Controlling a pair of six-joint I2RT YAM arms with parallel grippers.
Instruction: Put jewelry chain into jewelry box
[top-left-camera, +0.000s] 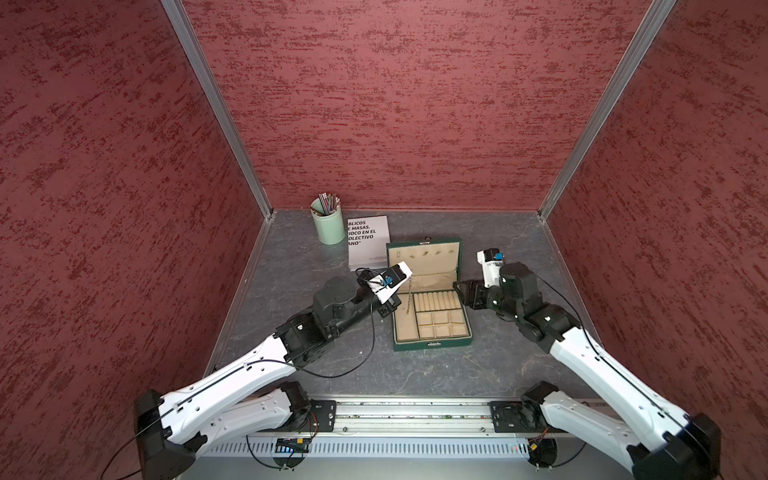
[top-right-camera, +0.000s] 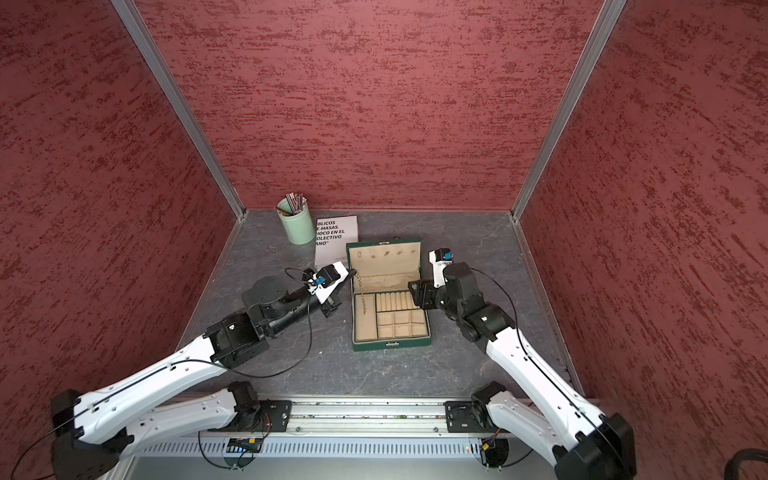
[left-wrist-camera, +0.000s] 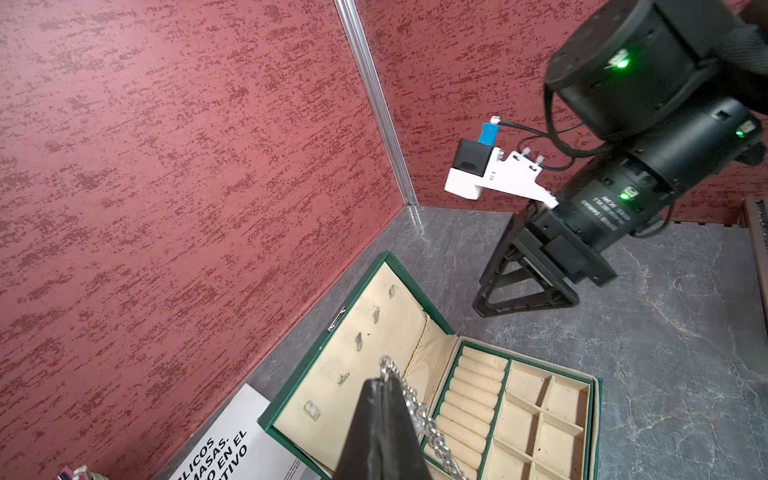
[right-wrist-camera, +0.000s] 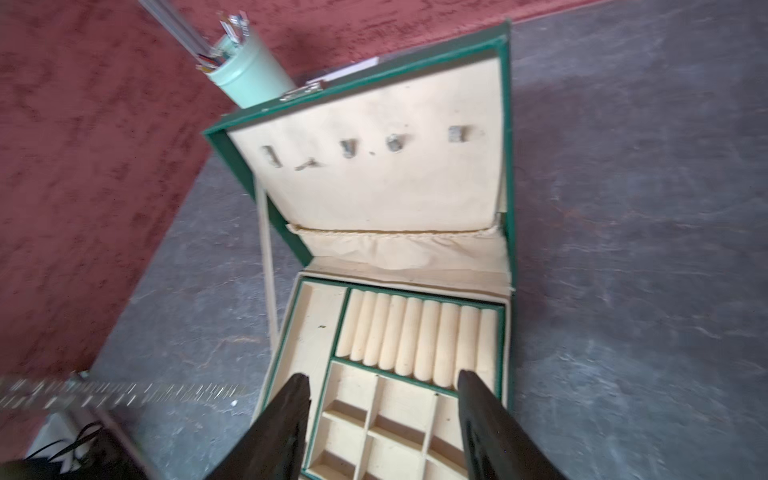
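Note:
A silver chain (left-wrist-camera: 420, 408) dangles from my left gripper, which is shut on it above the left part of the open green jewelry box (top-left-camera: 432, 344). In both top views the chain hangs over the long left compartment (top-right-camera: 365, 324). The box has a cream interior, a roll section (right-wrist-camera: 412, 336), small square compartments and an upright lid with hooks. My right gripper stands open with nothing between its fingers, above the box's right side; in the right wrist view the chain is only a blur at the left.
A pale printed booklet (top-left-camera: 368, 240) lies behind and left of the box. A mint cup (top-left-camera: 329, 228) of pencils stands at the back left. The grey tabletop (top-right-camera: 472, 232) is clear to the right. Red walls enclose the sides and back.

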